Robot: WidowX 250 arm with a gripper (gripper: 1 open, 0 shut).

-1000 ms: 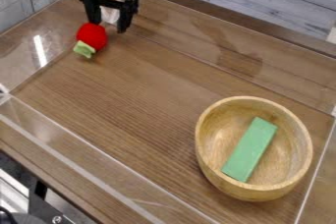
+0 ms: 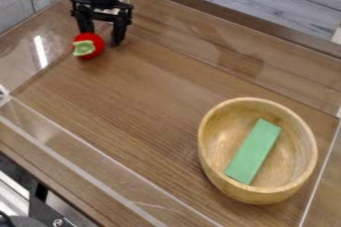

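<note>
The black gripper (image 2: 100, 24) is at the upper left of the wooden table (image 2: 147, 112), open, its fingers low over the surface. A red pepper-like object with a green top (image 2: 90, 46) lies just in front of it, toward the camera. Whether they touch is hard to tell.
A wooden bowl (image 2: 218, 182) at the lower right holds a green block (image 2: 254, 150). The middle and upper right of the table are clear. Whitish walls stand beyond the back and left edges.
The gripper has shifted slightly left and toward the camera. The red object has moved a little and turned, its green top now more toward the middle.
</note>
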